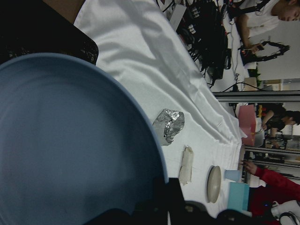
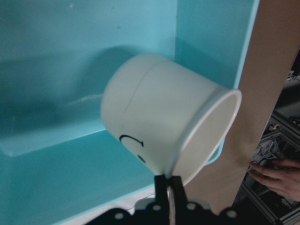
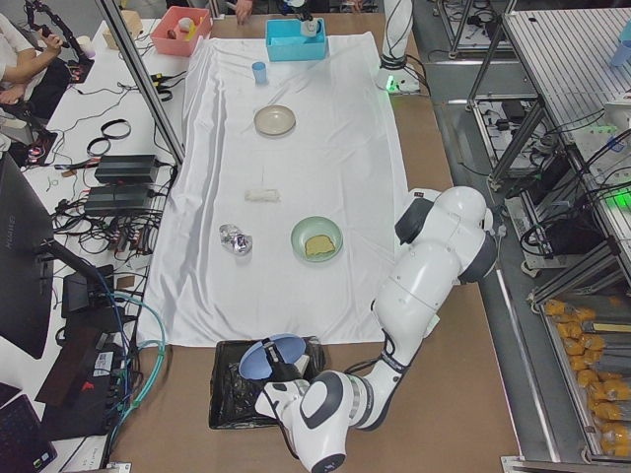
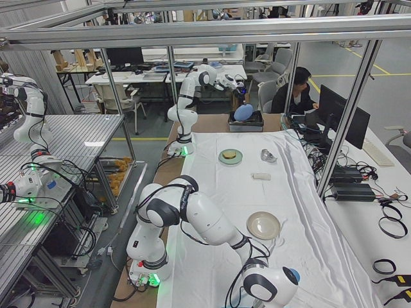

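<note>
My left gripper is shut on the rim of a blue plate (image 1: 79,136), held tilted above the black bin (image 3: 237,404) at the front of the table in the camera left view. My right gripper is shut on the rim of a white paper cup (image 2: 159,112) with a drawn face, lying sideways over a turquoise tub (image 2: 56,178) at the far end.
The white cloth holds a crumpled foil piece (image 3: 236,239), a pale wrapped strip (image 3: 261,195), a green plate (image 3: 301,232) with a yellow item, a beige plate (image 3: 275,120) and a blue cup (image 3: 259,73). A hand (image 2: 276,176) is near the tub.
</note>
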